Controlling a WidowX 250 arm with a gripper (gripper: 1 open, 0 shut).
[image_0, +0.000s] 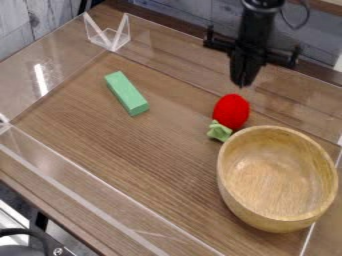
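Note:
My black gripper is at the top centre right, above and behind a red strawberry-like object with a green top, which rests on the wooden table. Whether the fingers are open or shut is not clear; nothing is seen held.
A large wooden bowl fills the lower right, close to the red object. A green block lies at the left. A clear plastic holder stands at the upper left. The table's middle and lower left are bare.

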